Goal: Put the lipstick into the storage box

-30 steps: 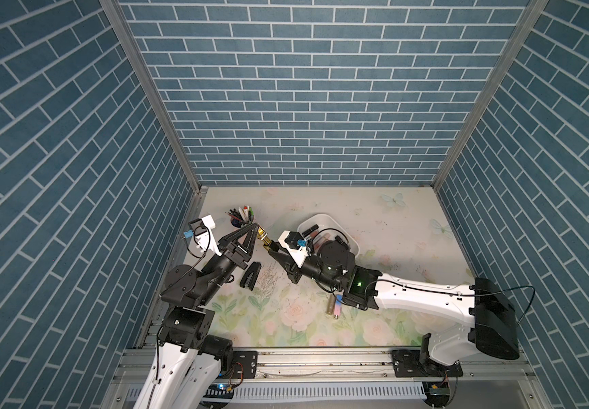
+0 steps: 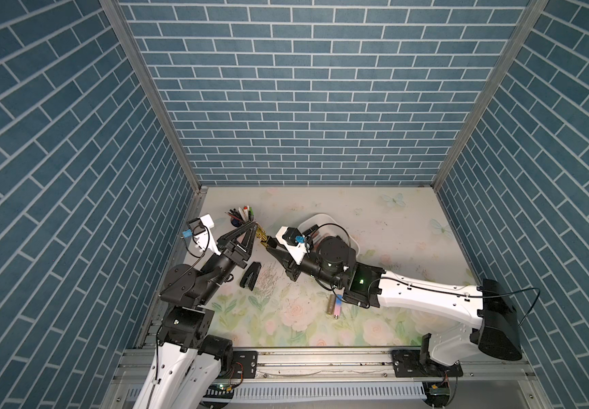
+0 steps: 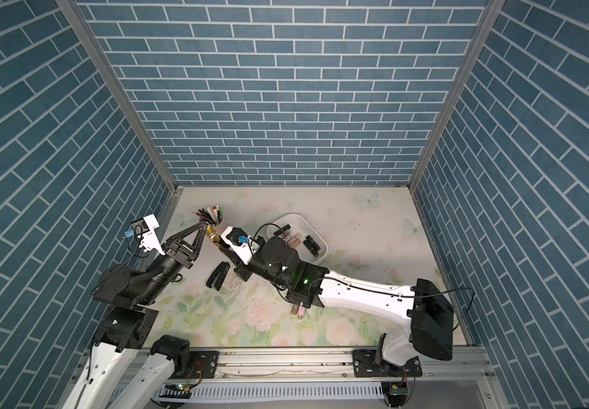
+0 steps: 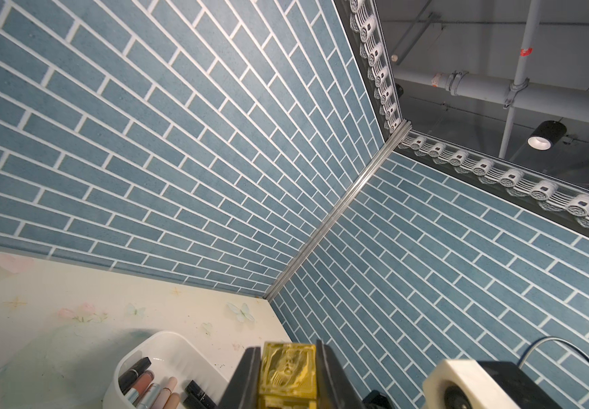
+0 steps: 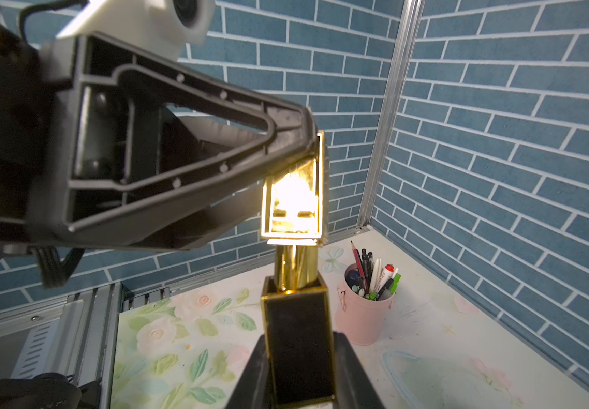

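Note:
Between the two arms a lipstick's gold part [image 5: 294, 204] and its black, gold-edged part [image 5: 297, 344] show in the right wrist view, lined up end to end with a gold neck between them. My left gripper is shut on the gold part. Shut on the black part is my right gripper, its fingers on either side at the frame's bottom. Both grippers are above the table at its left half. The white storage box [image 3: 321, 238] stands behind the right arm with several lipsticks in it.
A pink pen cup [image 5: 361, 313] stands at the back left. A black stapler [image 2: 250, 275] lies below the grippers. Near the table's front lie small items [image 2: 338, 306], partly by the right arm. The right side of the table is clear.
The right gripper has shifted slightly up and left toward the left gripper, and the gap between the gold and black parts looks smaller. The left arm appears still.

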